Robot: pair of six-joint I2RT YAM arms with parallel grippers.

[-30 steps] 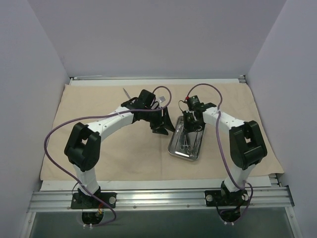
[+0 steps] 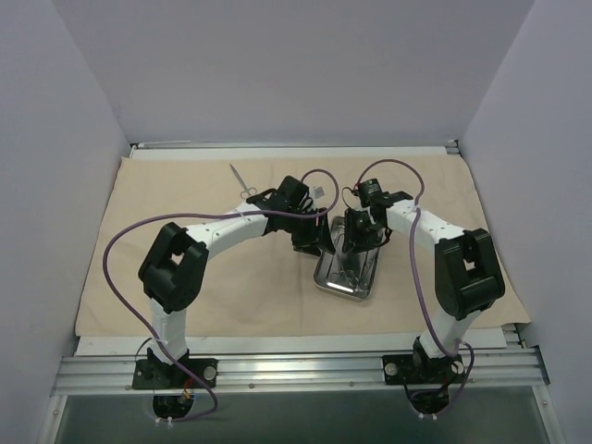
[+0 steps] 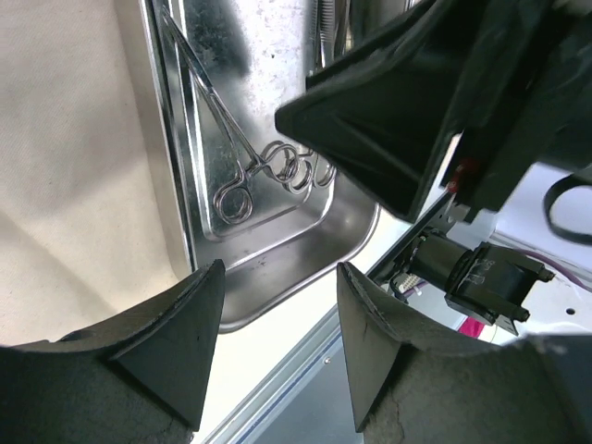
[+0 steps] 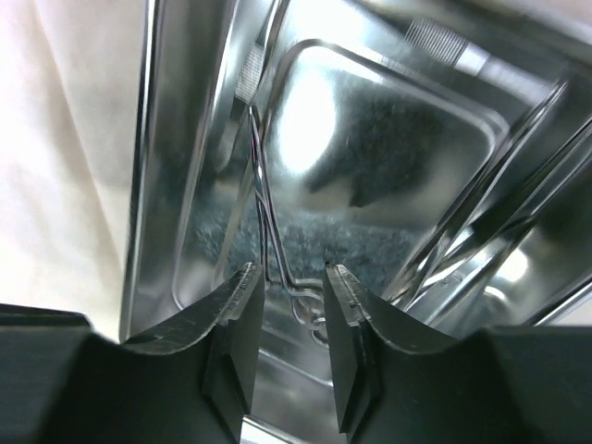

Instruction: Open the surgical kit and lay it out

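Note:
The metal tray (image 2: pixel 323 279) rests on the beige cloth, right of centre in the top view. Inside it, the left wrist view shows ring-handled instruments (image 3: pixel 242 141). My left gripper is open at the tray's edge with nothing between its fingers. In the right wrist view, my right gripper hangs over the tray, open. A slim ring-handled instrument (image 4: pixel 263 190) lies there, its rings showing in the gap between the fingers; contact cannot be told. In the left wrist view, the black right gripper hides part of the tray.
A scissor-like instrument (image 2: pixel 242 181) lies on the cloth (image 2: pixel 166 199) at the back left. Long, slender tools (image 4: pixel 499 176) lie along the tray's right side. Both grippers stand close together over the tray. The cloth's left half is mostly clear.
My left gripper has moved down and right, to the tray's edge. The right gripper has shifted slightly right and its fingers look different over the tray. The tray has stayed put.

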